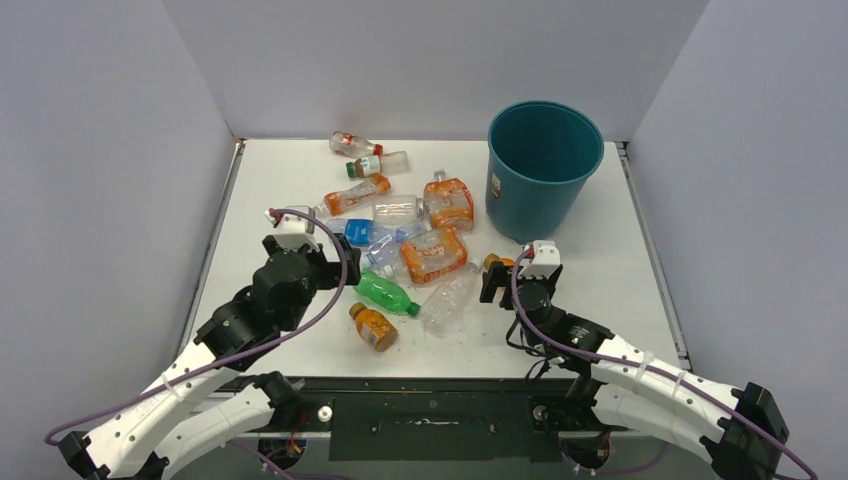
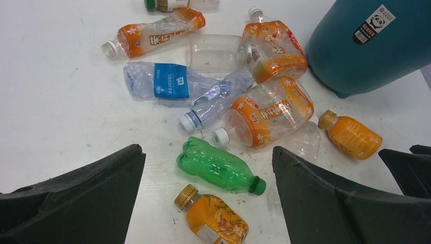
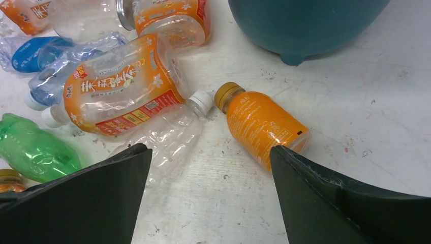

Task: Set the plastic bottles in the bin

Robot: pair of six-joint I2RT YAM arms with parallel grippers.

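Several plastic bottles lie on the white table. Among them are a green bottle (image 2: 217, 165), an orange bottle with a patterned label (image 2: 216, 218), a large bottle with an orange label (image 1: 434, 256), a clear bottle (image 1: 450, 298) and a blue-labelled bottle (image 2: 167, 81). A second orange bottle (image 3: 264, 124) lies near the bin, its lower end close to the right gripper's finger. The teal bin (image 1: 545, 170) stands upright at the back right. My left gripper is open above the green bottle, holding nothing. Also open and empty is my right gripper, over the table before the bin.
At the back lie a red-capped bottle (image 1: 356, 145), a green-capped bottle (image 1: 378, 164), a clear jar (image 1: 397, 210) and an orange-labelled bottle (image 1: 447, 203). Bare table (image 1: 265, 200) shows on the left. Walls enclose the back and sides.
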